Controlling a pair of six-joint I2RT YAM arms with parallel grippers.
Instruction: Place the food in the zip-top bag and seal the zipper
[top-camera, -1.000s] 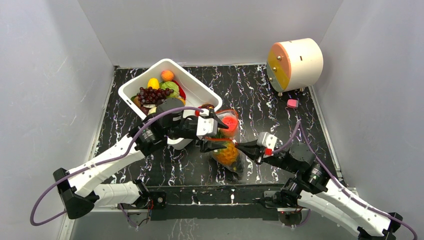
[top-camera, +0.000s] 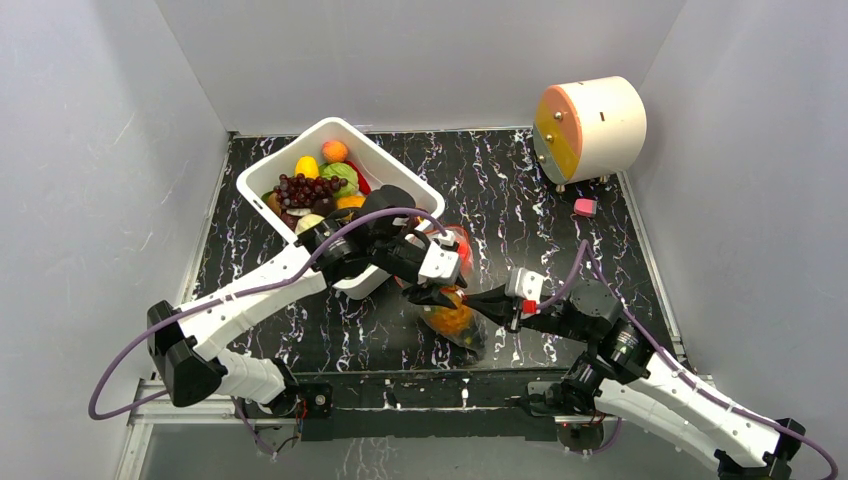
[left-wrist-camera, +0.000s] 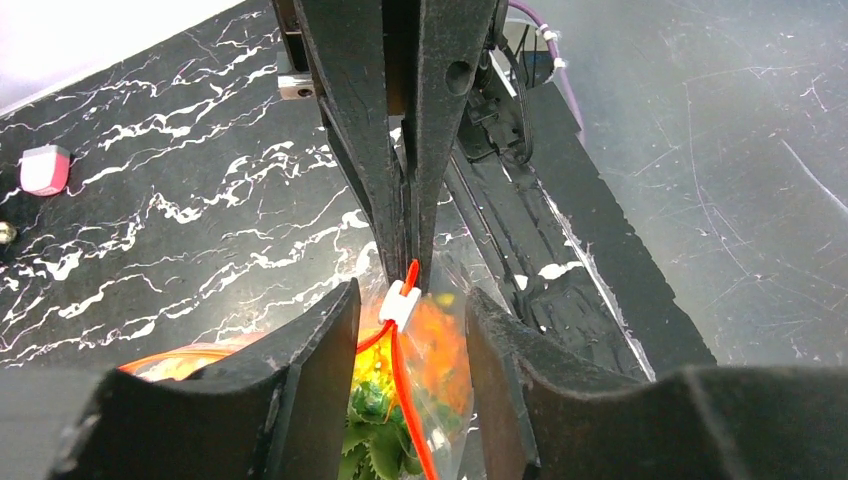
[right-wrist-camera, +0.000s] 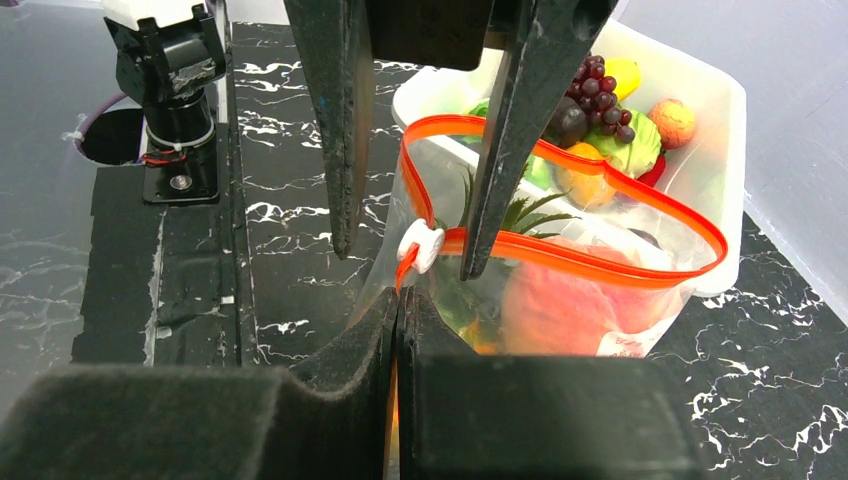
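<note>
A clear zip bag with orange zipper strips holds food, including a red piece and a leafy pineapple top. Its mouth gapes in the right wrist view. The white slider sits at the zipper's end nearest my right gripper, which is shut on that orange end. My left gripper is part open, its fingers on either side of the slider with visible gaps. From above, both grippers meet over the bag, and the left arm covers part of it.
A white bin with grapes and other food stands behind the left arm. A round cream drawer unit and a small pink block are at the right. Bare counter lies between bin and drawers.
My left gripper has moved right and slightly toward the front, closer to the right gripper. The right arm has shifted slightly left. The left arm now hides more of the bag.
</note>
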